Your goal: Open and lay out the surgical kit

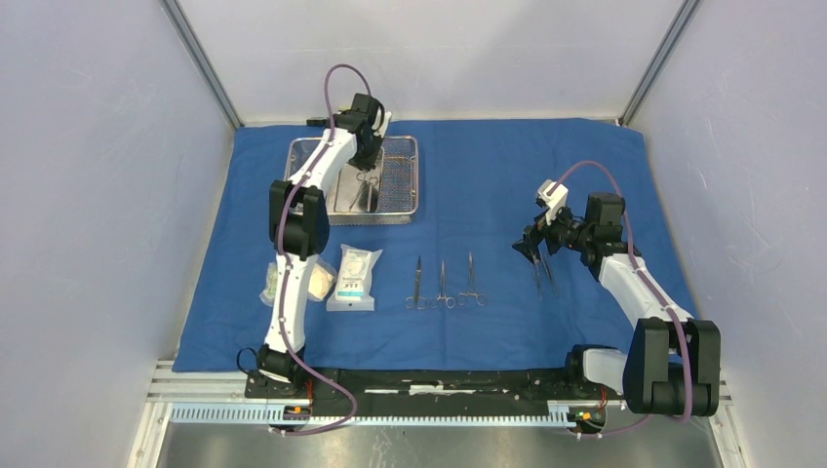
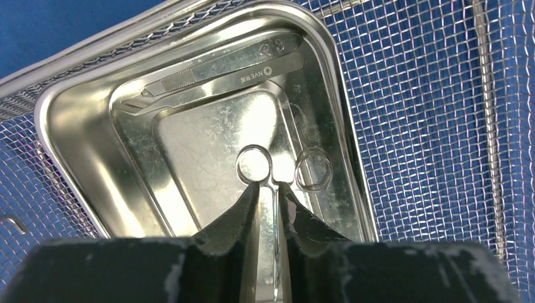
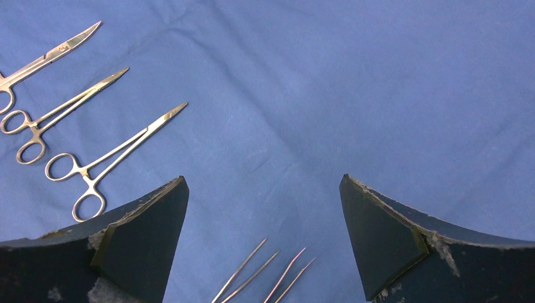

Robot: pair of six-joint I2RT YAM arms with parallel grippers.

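A ring-handled instrument (image 2: pixel 254 165) lies in the steel inner tray (image 2: pixel 94 164), its two rings just beyond my left fingertips. My left gripper is over that tray, fingers parted by a narrow gap; the instrument's shank shows between the fingers, with bare tray visible beside it. Two flat-handled instruments (image 2: pixel 252 76) lie along the tray's far side. In the top view the left gripper (image 1: pixel 367 166) hangs over the mesh basket (image 1: pixel 413 185). My right gripper stands wide open above the blue cloth, nothing between its fingers.
Scissors (image 1: pixel 418 283) and two clamps (image 1: pixel 471 278) lie in a row on the cloth. Slender tweezers (image 1: pixel 548 273) rest under the right gripper. A white packet (image 1: pixel 354 275) and a gauze bag (image 1: pixel 322 281) flank the left arm. Centre back cloth is free.
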